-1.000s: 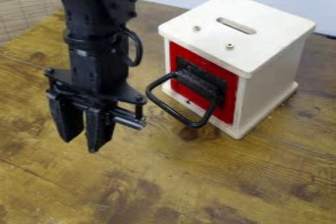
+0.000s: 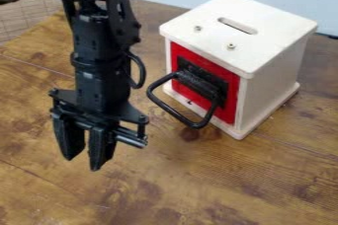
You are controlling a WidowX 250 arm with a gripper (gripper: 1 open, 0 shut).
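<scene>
The black arm comes down on the left of the camera view, with its gripper (image 2: 83, 142) low over the wooden table (image 2: 158, 189). The two fingers hang downward with a small space between them and nothing visible held. To the gripper's right stands a white wooden box (image 2: 264, 78) with a slot and two screws on top. Its front is red, with a dark panel and a black loop handle (image 2: 187, 114) sticking out toward the lower left, apart from the gripper.
Bare table fills the foreground and the right front. A woven mat (image 2: 24, 10) lies at the top left, and a pale wall rises behind the box.
The arm and gripper have shifted slightly. The box and handle look unmoved.
</scene>
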